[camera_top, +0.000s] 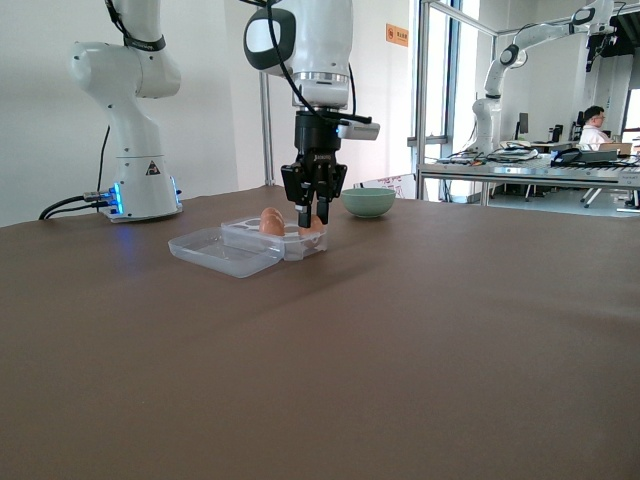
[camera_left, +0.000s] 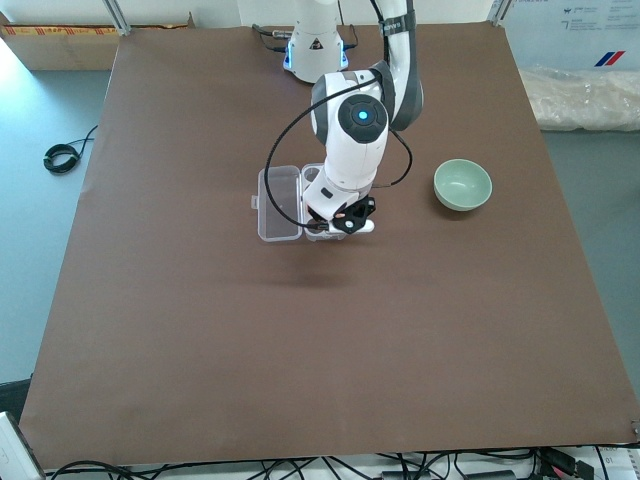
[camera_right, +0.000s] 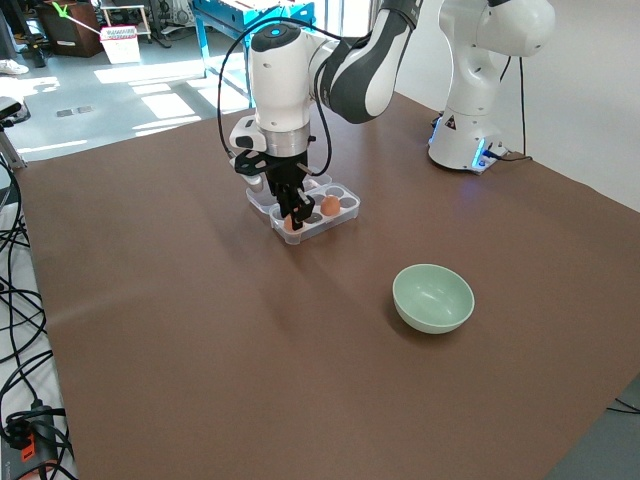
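My black gripper (camera_top: 314, 215) points down into an open clear plastic egg box, its fingertips at an egg (camera_top: 308, 229) in the tray half (camera_right: 330, 224); whether they grip it is unclear. A second brown egg (camera_top: 271, 223) sits in the tray, seen also in the right view. The empty lid (camera_top: 225, 255) lies flat beside the tray. In the left view my arm hides most of the tray, next to the lid (camera_left: 279, 205). A pale green bowl (camera_left: 462, 186) stands apart from the box.
The base of a white arm (camera_right: 464, 140) stands behind the box, with cables. The brown table (camera_left: 330, 350) is clear toward the front of the left view and around the bowl. Cables lie beyond the table's edge.
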